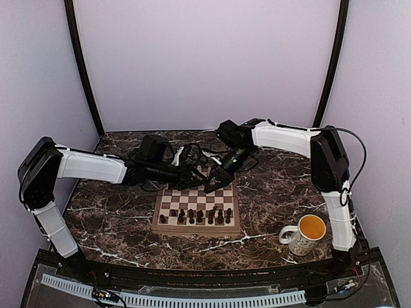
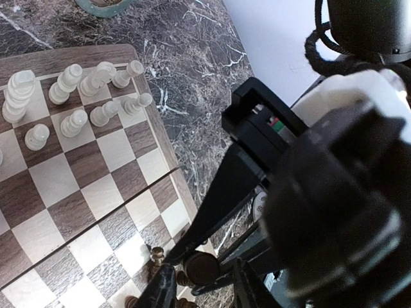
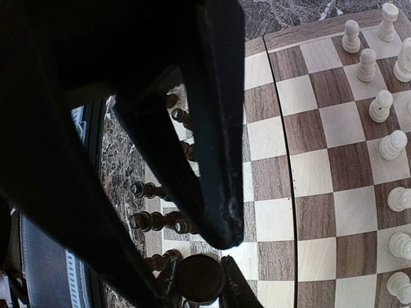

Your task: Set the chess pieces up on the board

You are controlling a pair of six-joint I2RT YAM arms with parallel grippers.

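Observation:
The wooden chessboard (image 1: 196, 228) lies mid-table, dark pieces (image 1: 191, 217) along its near side and white pieces (image 2: 69, 81) on the far side. My left gripper (image 1: 196, 176) and right gripper (image 1: 209, 183) meet over the board. A dark piece (image 3: 199, 278), seen end-on, is between the fingertips where both grippers come together; which holds it is unclear. In the left wrist view it sits at my left fingers (image 2: 218, 199). Whether either gripper grips it firmly cannot be told.
A white mug (image 1: 302, 237) with an orange inside stands at the front right. The marble table (image 1: 109, 224) is bare left of the board. Both arms cover part of the board's far half.

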